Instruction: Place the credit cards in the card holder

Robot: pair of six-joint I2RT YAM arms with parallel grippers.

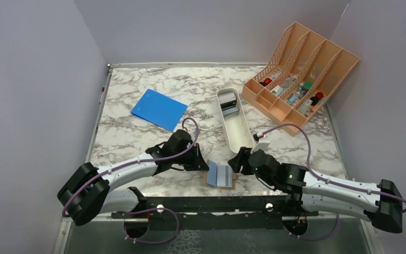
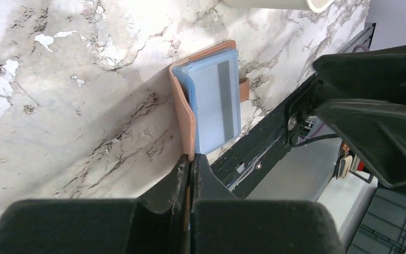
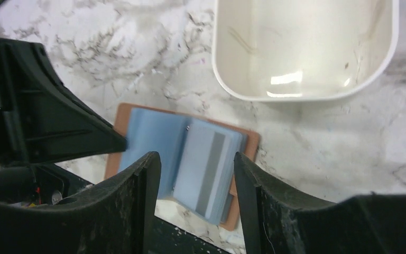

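Note:
The card holder (image 1: 221, 175), tan outside with pale blue sleeves within, lies spread open near the table's front edge. My left gripper is shut on its tan cover edge, which shows as a thin strip between the fingertips. Over the holder's right side hangs my right gripper, its fingers apart with nothing gripped between them. A sleeve page with a grey stripe (image 3: 203, 168) shows below that gap. Two dark and grey cards (image 1: 229, 107) lie at the far end of the white tray (image 1: 238, 132).
A blue folder (image 1: 159, 109) lies at the back left. The tan organizer (image 1: 301, 74) with small bottles stands at the back right. Close behind the holder is the white tray's near end. Bare marble lies left of it.

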